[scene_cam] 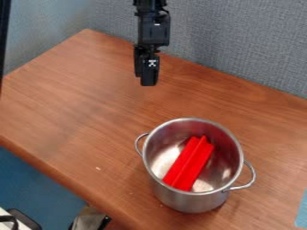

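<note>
My black gripper (147, 75) hangs over the back of the wooden table, upper centre, well away from the pot. Its fingertips are small and dark, and I cannot tell how far apart they are. A steel pot (168, 193) with two side handles stands at the front right. Long red pieces (188, 163) lie inside it.
The wooden table (72, 99) is clear at the left and middle. A grey padded wall (240, 45) runs along the back. Blue floor (30, 180) shows past the front left edge, with some dark and white items at the bottom left corner.
</note>
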